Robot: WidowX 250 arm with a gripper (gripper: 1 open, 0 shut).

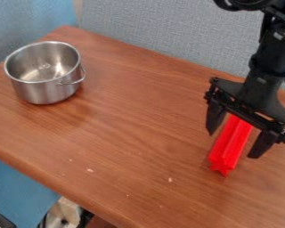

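Note:
A long red block (pixel 226 151) lies on the wooden table at the right. My black gripper (pixel 238 134) is over it with its fingers open, one on each side of the block. The block's far end is hidden under the gripper. A steel pot (pixel 40 85) with a wire handle sits at the left.
The wooden table (pixel 121 142) is clear between the pot and the block. A grey textured wall (pixel 157 22) runs behind it. At the lower left the table's edge drops to a blue surface, with some small items below.

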